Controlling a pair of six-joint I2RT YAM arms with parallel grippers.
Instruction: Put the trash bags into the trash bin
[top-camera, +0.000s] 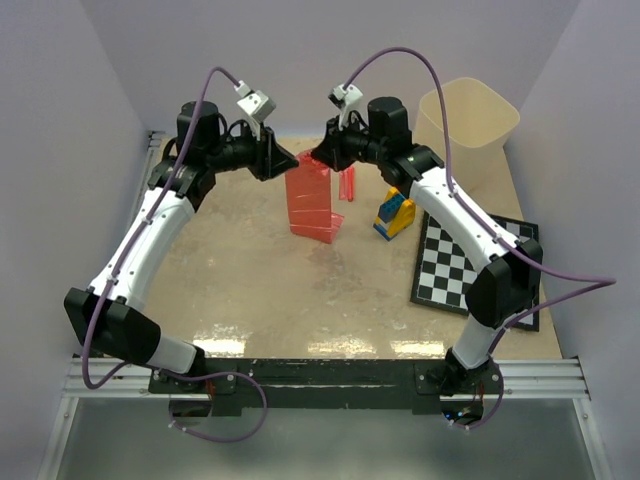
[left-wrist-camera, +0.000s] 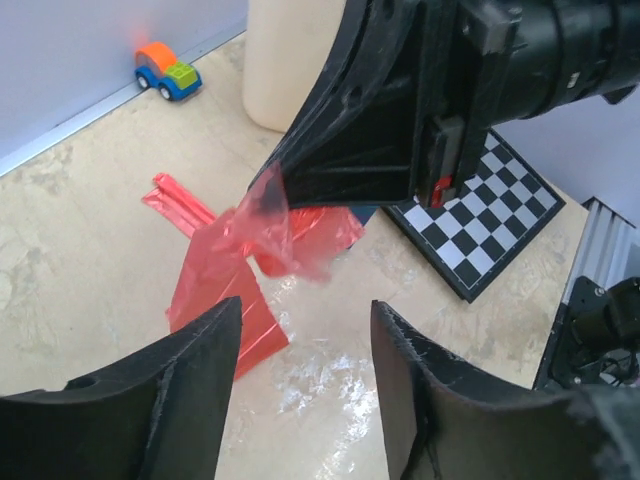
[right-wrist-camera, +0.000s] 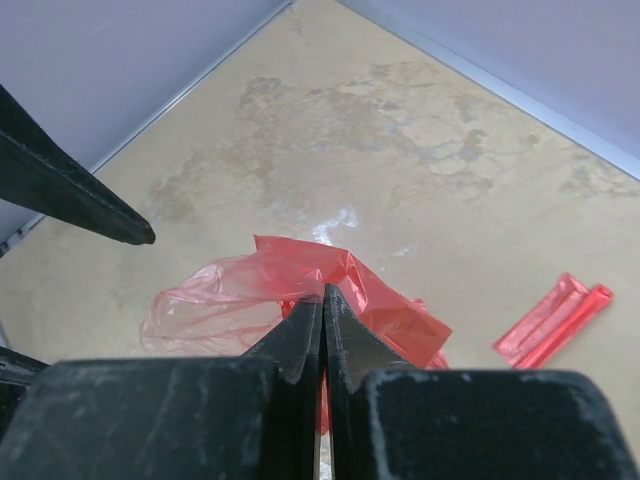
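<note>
A red trash bag (top-camera: 309, 205) hangs from my right gripper (top-camera: 324, 155), whose fingers are shut on its top, as the right wrist view shows with the crumpled film (right-wrist-camera: 385, 320) at the fingertips. My left gripper (top-camera: 284, 163) is just left of the bag's top; in the left wrist view its fingers stand apart with nothing between them. A folded pink-red bag (right-wrist-camera: 555, 320) lies on the table behind. The cream bin (top-camera: 466, 110) stands at the back right.
A yellow and blue toy (top-camera: 395, 215) sits right of the bag, beside a checkered board (top-camera: 445, 275). The table's left and front area (top-camera: 230, 290) is clear.
</note>
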